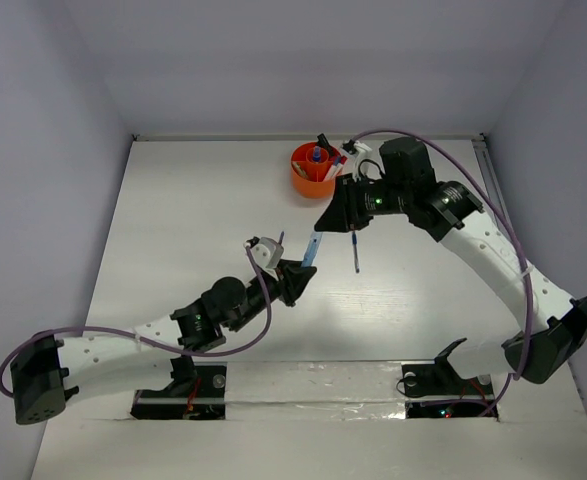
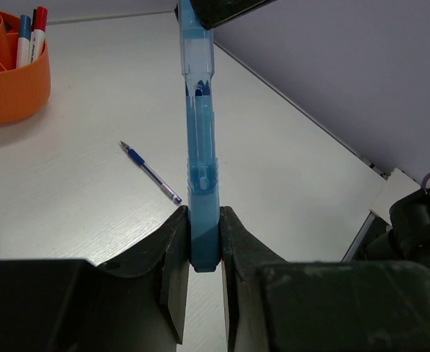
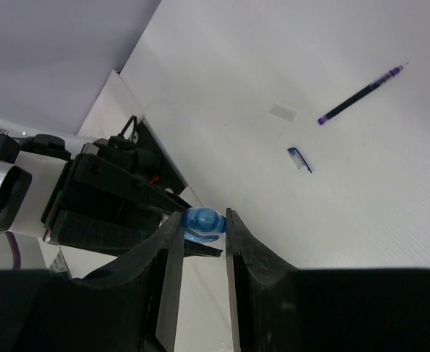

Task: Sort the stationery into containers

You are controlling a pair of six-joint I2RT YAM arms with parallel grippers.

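Between the two arms a translucent blue stick-like item stands near upright, my left gripper shut on its lower end and my right gripper shut on its upper end. A blue pen lies on the table, and a dark purple pen lies apart from it. A small clear cap with a blue clip also lies there. The orange organiser at the back holds several markers and other items.
Grey walls enclose the white table at the sides and back. The table's left part is clear.
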